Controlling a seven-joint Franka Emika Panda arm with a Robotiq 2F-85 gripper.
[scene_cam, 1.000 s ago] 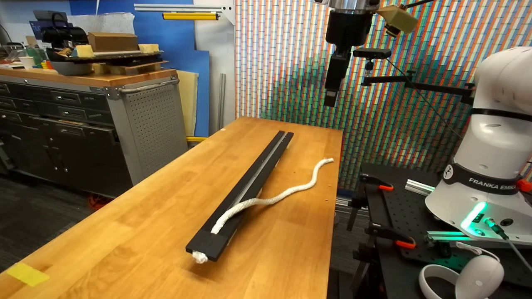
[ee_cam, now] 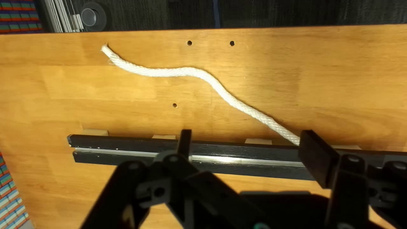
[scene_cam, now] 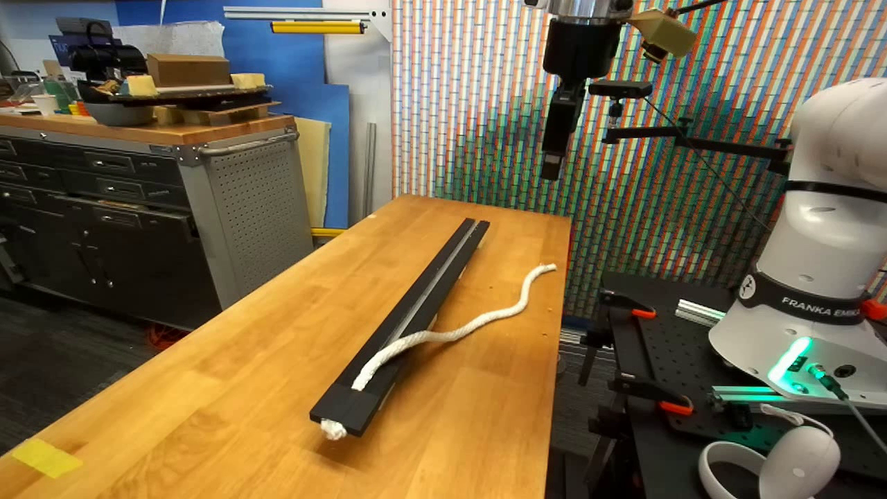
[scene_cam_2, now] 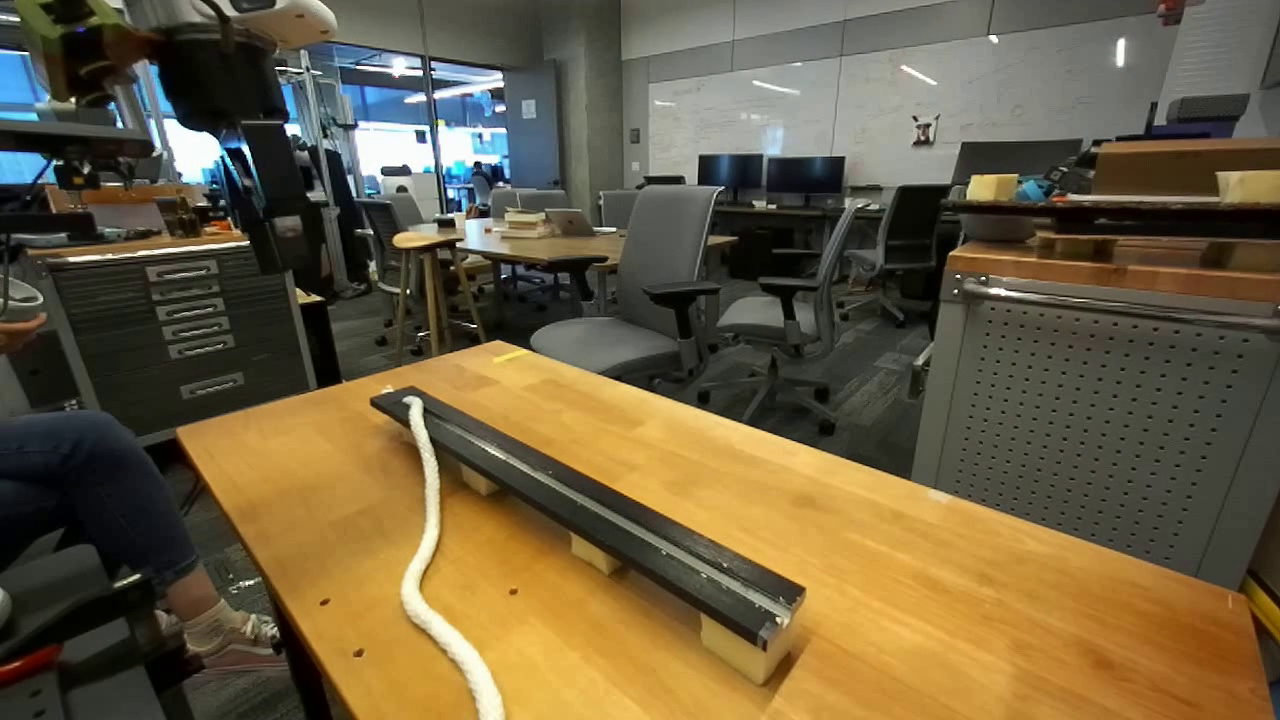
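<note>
A white rope runs in a loose S across the wooden table. One end goes into the near end of a long black channel, and a frayed tip pokes out there. The rope's other end lies free close to the table edge. Along most of its length the channel's pale groove is empty. High above the table hangs my gripper, fingers well apart and nothing between them. In the wrist view one finger covers the place where the rope meets the channel.
Small wooden blocks prop the channel up off the table. Bare tabletop lies on the left side of it. A tool cart stands behind the table's left side. A person's leg shows at the left in exterior view 2.
</note>
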